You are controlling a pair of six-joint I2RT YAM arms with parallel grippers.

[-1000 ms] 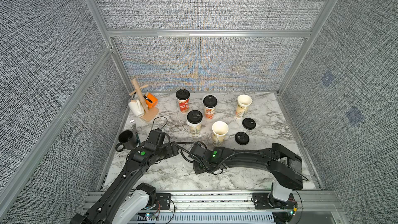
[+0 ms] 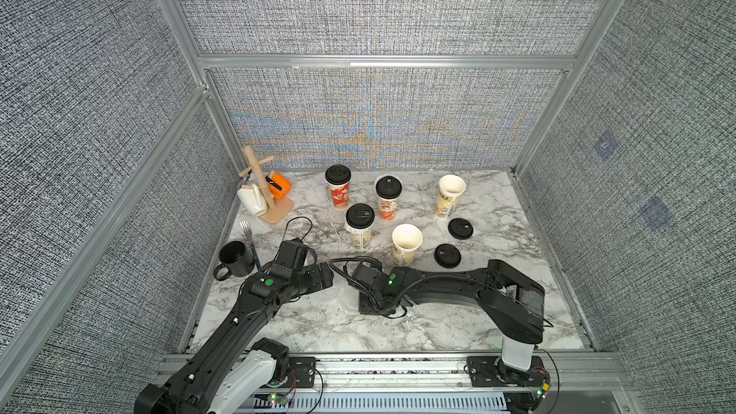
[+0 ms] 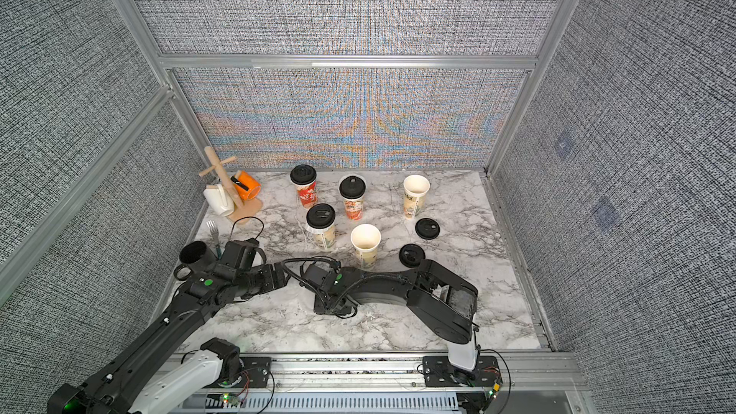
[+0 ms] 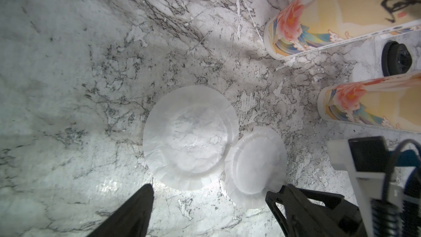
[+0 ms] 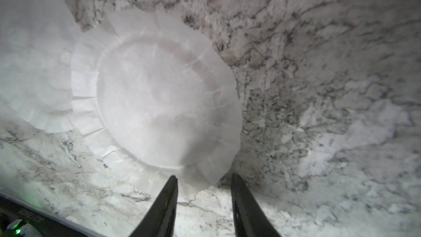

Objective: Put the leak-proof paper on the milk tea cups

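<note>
Two pale, round, pleated papers lie flat and touching on the marble table: a larger-looking one point(image 4: 190, 138) and a smaller-looking one point(image 4: 258, 166). My right gripper is low over the edge of the second paper point(image 5: 153, 105), fingers part open, with the pleated rim showing between the tips. Whether they touch it, I cannot tell. My left gripper hangs open over the papers, with nothing in it. From the top left, the arms mostly hide the papers. Two uncovered cream cups, a front one point(image 2: 407, 237) and a back one point(image 2: 450, 188), stand upright.
Three black-lidded cups, left point(image 2: 338, 184), middle point(image 2: 388, 195) and front point(image 2: 359, 226), stand behind the arms. Two loose black lids point(image 2: 447, 255) lie at the right. A mug point(image 2: 235, 259), fork and wooden rack point(image 2: 277, 211) occupy the left. The front right table is clear.
The right arm has shifted slightly away from the table's front edge, its elbow also coming left. The left arm has moved a little to the right. Cups and lids have stayed put.
</note>
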